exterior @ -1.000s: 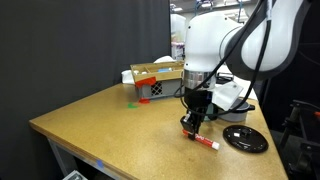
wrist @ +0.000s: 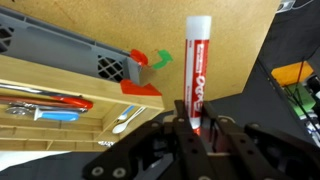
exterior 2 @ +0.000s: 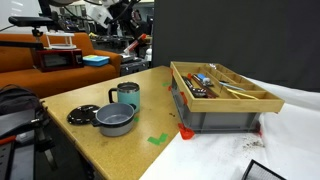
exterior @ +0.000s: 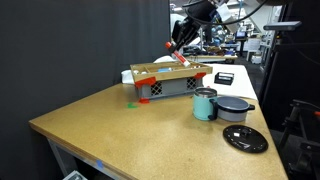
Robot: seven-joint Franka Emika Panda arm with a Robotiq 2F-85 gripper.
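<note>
A red stick-like object with a pale end, possibly a marker, is clamped in my shut gripper. It juts out from between the dark fingers in the wrist view. In exterior view 1 the red object is tilted, high in the air in line with the grey box with wooden trays. The gripper is just above it there. Exterior view 2 shows the red object raised far behind the teal mug; the box stands to the right.
A grey pot and a black plate sit by the mug at the table's right. Tools and pens fill the box's wooden trays. The left and front of the wooden table are clear.
The red object has risen from low over the table's front, held in my gripper. The arm has swung up and back, uncovering the mug and pot in exterior view 1.
</note>
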